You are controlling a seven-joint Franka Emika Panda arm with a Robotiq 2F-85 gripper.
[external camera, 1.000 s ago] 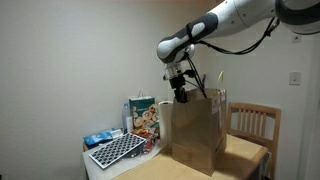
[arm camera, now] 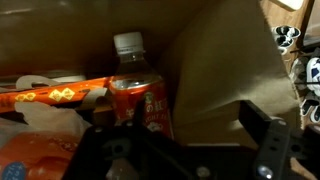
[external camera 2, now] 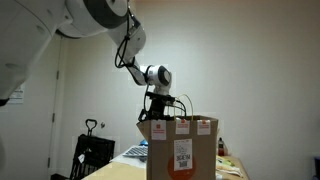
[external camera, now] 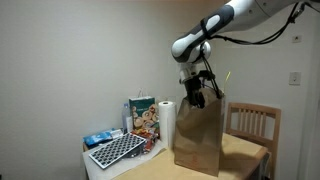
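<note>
A tall brown paper bag (external camera: 197,137) stands on the wooden table, its front marked with red squares in the second exterior view. Over its open top hangs my gripper (external camera: 197,98), pointing down at the bag's mouth. Looking inside from the wrist, I see a bottle (arm camera: 143,88) with a white cap and red label. An orange packet (arm camera: 60,95) lies beside it, and an orange-red item in clear plastic (arm camera: 35,150) is at lower left. My gripper's dark fingers (arm camera: 262,125) are spread wide at the lower edge, and nothing shows held between them.
A white perforated rack (external camera: 116,150) lies on the table left of the bag. Behind it are a paper towel roll (external camera: 167,120), a patterned box (external camera: 144,114) and a clear bottle (external camera: 126,117). A wooden chair (external camera: 254,121) stands at the right.
My gripper has moved to the right, from the bag's left edge to over its mouth. The bag's top looks shifted slightly; the other things on the table have stayed put.
</note>
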